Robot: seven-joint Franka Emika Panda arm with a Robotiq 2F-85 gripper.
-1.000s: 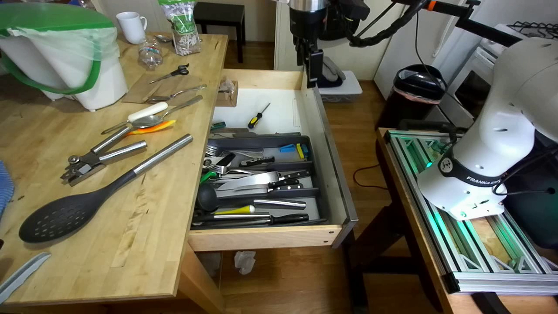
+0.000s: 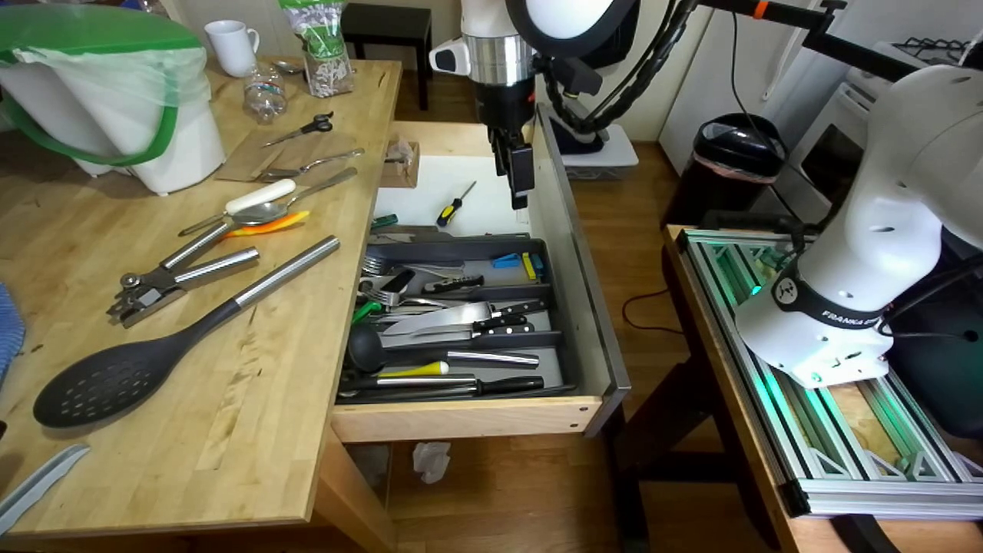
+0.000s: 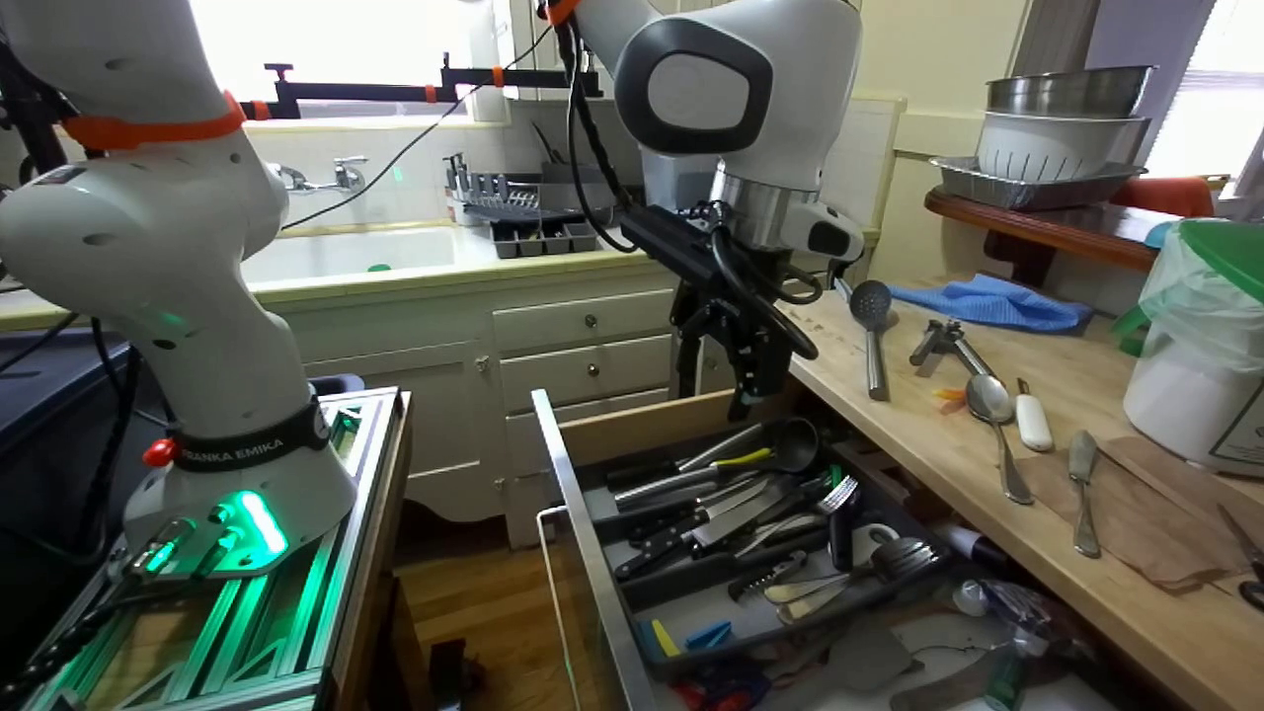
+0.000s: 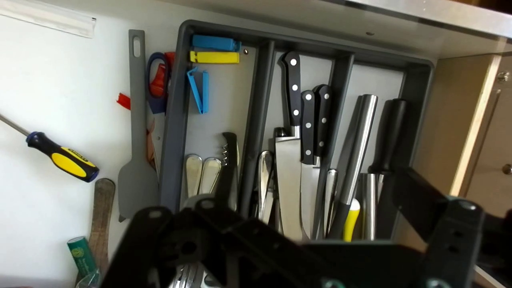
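My gripper (image 2: pixel 518 189) hangs empty above the open drawer (image 2: pixel 465 419), its dark fingers pointing down. In the wrist view the fingers stand wide apart, a finger (image 4: pixel 446 230) at the right and the other at lower left, with nothing held between. Below them lies the grey cutlery tray (image 4: pixel 169 144). It holds black-handled knives (image 4: pixel 293 89), blue and yellow clips (image 4: pixel 214 57), a corkscrew (image 4: pixel 228 168) and metal-handled tools (image 4: pixel 363 139). Outside the tray, a yellow-black screwdriver (image 4: pixel 67 158) and a grey spatula (image 4: pixel 138 177) rest on the white drawer bottom. The gripper hides the tray's near part.
On the wooden counter (image 2: pixel 249 433) lie a slotted spoon (image 2: pixel 115 382), a can opener (image 2: pixel 152 290), a white-handled peeler (image 2: pixel 263 197) and scissors (image 2: pixel 309 127). A white bucket (image 2: pixel 184 138) stands behind. The drawer's raised front panel (image 2: pixel 590 276) borders the tray.
My gripper has come lower and shifted left in exterior view 1, from near the drawer's far corner to over its inside. The drawer's contents and counter items look unmoved.
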